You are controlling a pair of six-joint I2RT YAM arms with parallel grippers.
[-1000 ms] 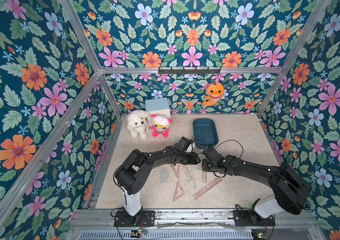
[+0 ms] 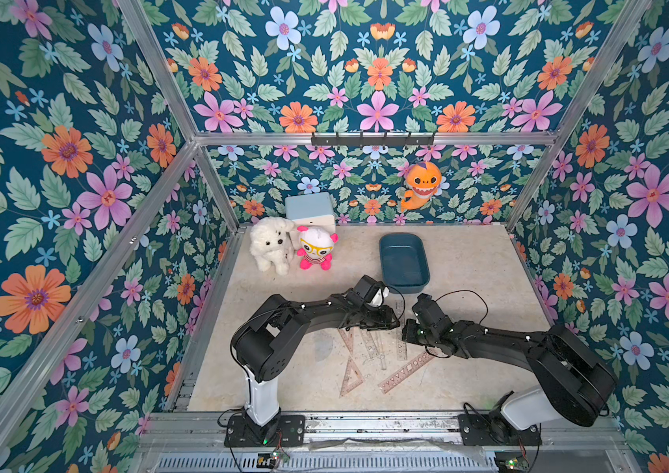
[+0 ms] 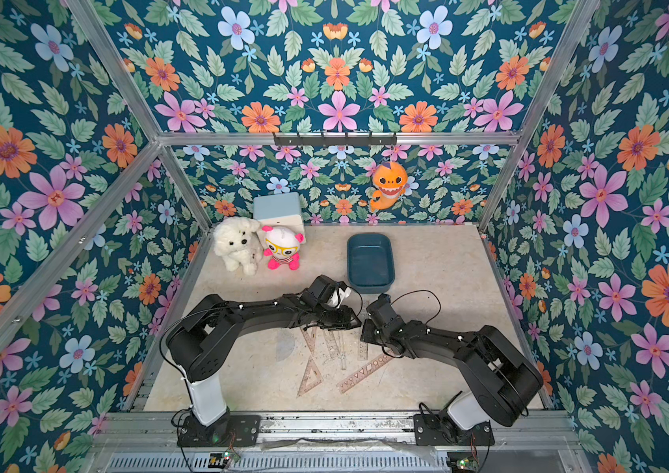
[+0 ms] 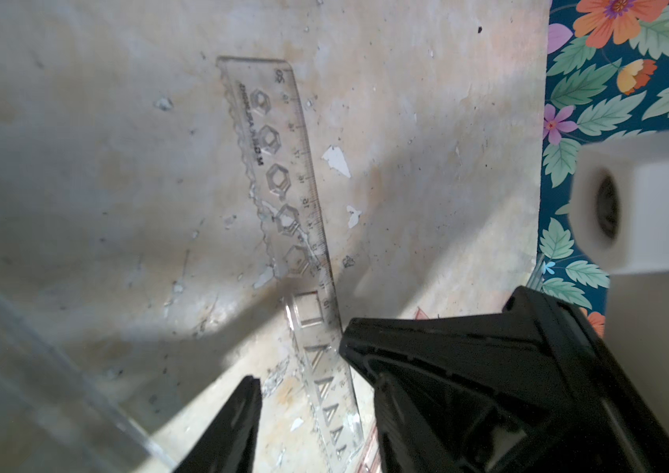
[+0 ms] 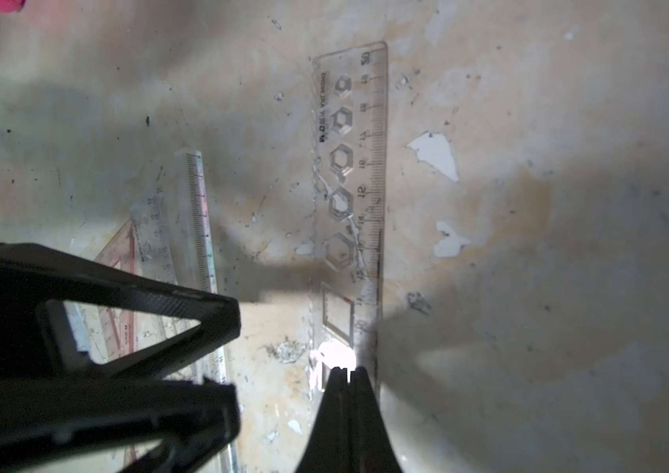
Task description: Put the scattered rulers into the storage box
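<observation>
Clear and pink rulers and triangles lie scattered mid-table, among them a pink ruler (image 2: 407, 370), a pink triangle (image 3: 308, 380) and a clear ruler (image 5: 350, 157). The teal storage box (image 2: 404, 260) stands empty behind them. My left gripper is over the rulers, fingers apart and nothing seen between them; a clear ruler (image 4: 287, 181) lies beneath it. My right gripper is shut above the clear ruler, nothing visible held between its fingertips.
A white plush dog (image 2: 271, 244), a pink-and-white doll (image 2: 315, 249) and a pale blue box (image 2: 309, 206) stand at the back left. Bare table surrounds the teal box on the right. The two arms are close together.
My left arm has shifted slightly right and down in the top left view. My right arm has also moved a little to the right and lower.
</observation>
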